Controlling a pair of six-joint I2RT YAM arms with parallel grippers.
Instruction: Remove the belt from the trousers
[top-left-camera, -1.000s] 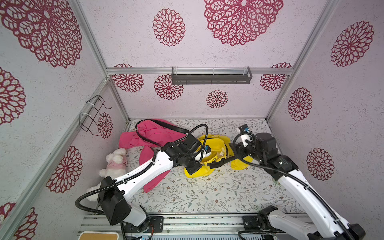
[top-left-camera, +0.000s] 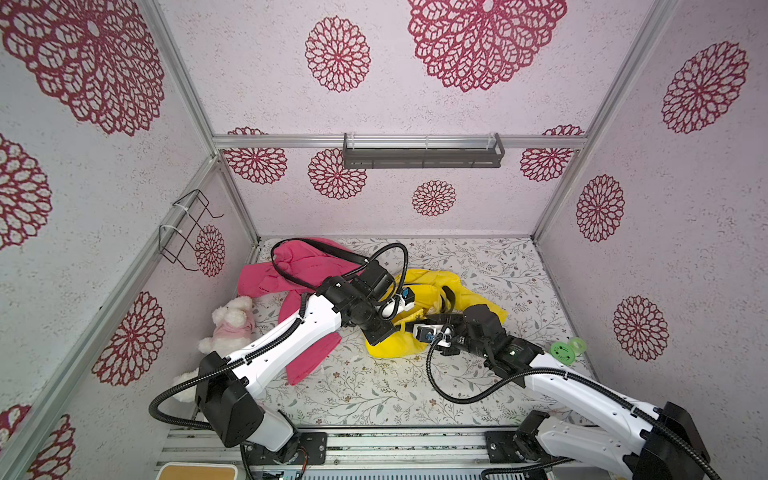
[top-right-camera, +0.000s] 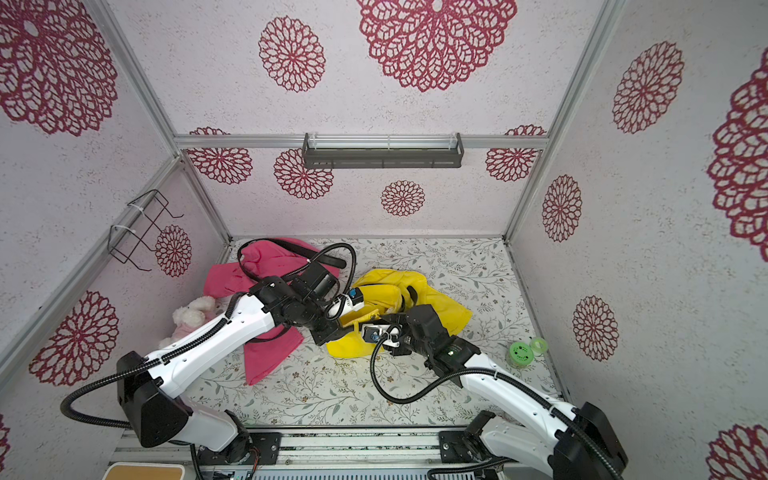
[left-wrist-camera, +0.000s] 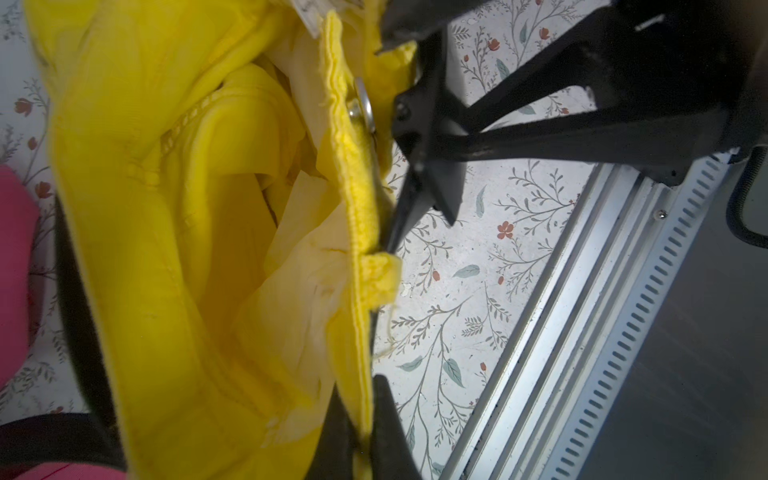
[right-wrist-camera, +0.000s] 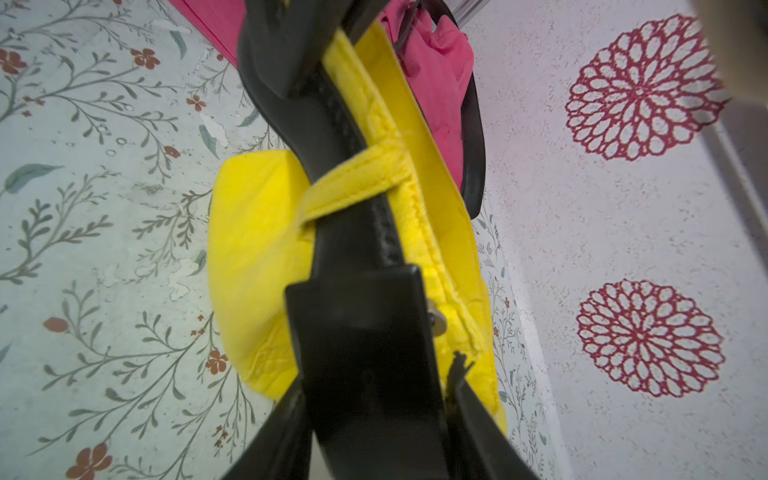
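Yellow trousers (top-left-camera: 476, 304) lie mid-table. In the left wrist view my left gripper is shut on the upright waistband edge. In the right wrist view a black belt (right-wrist-camera: 312, 136) runs along that waistband under a yellow loop (right-wrist-camera: 352, 180). My right gripper is at the belt's dark, squarish end piece, its fingers blurred either side; whether they grip it I cannot tell.
Pink clothing (top-left-camera: 264, 276) with a black strap lies back left. A white plush bear (top-left-camera: 224, 340) sits at left. Green round items (top-left-camera: 562, 352) lie far right. The back right of the table is clear.
My right arm has swung down and leftward from the right, in beside my left gripper at the waistband; the belt length stretched rightward earlier no longer shows so. My left arm moved only slightly.
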